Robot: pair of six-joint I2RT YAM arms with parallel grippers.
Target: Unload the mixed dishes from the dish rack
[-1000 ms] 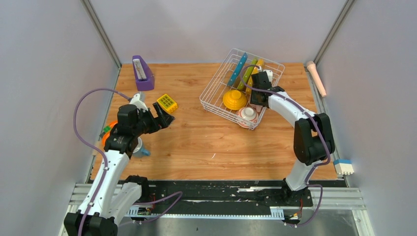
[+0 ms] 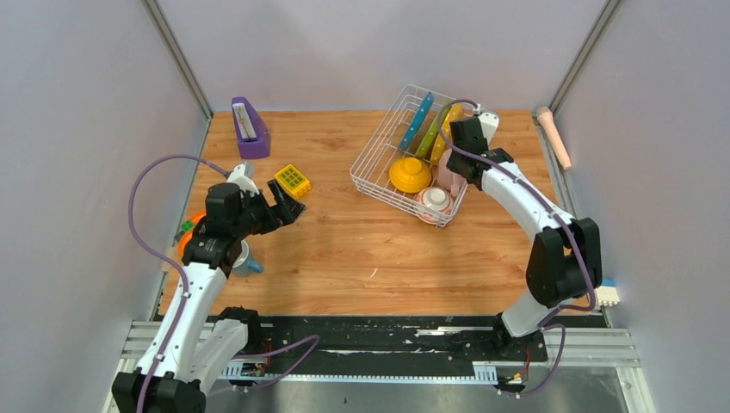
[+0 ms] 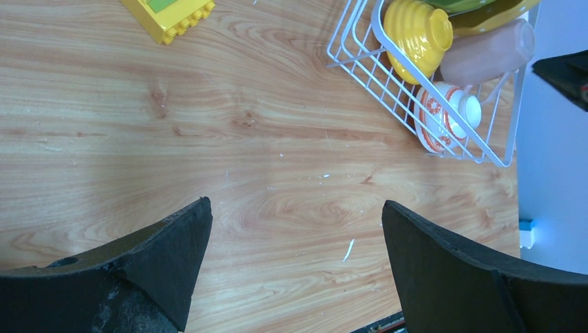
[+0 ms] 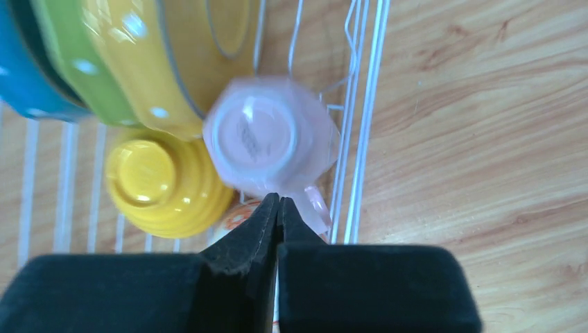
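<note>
In the white wire dish rack (image 2: 385, 200) stand blue (image 2: 417, 121), green (image 2: 430, 138) and yellow (image 2: 447, 129) dishes. A yellow bowl (image 2: 411, 175), a white bowl with an orange pattern (image 3: 437, 118) and a pink mug (image 4: 267, 132) lie at its near end. The mug is upside down or tipped, its base facing the right wrist camera. My right gripper is shut with its fingertips together and nothing between them; the mug is beyond them, still in the rack. My left gripper is open and empty over bare table.
A yellow toy block (image 2: 293, 180) and a purple metronome (image 2: 250, 129) stand at the back left. Beneath the left arm are a light blue mug (image 2: 247, 261) and orange dishes, partly hidden. The table's middle is clear.
My right gripper has drawn back from the pink mug upwards. Its fingers missed the mug and closed on nothing. The mug stays in the rack. The left arm is still.
</note>
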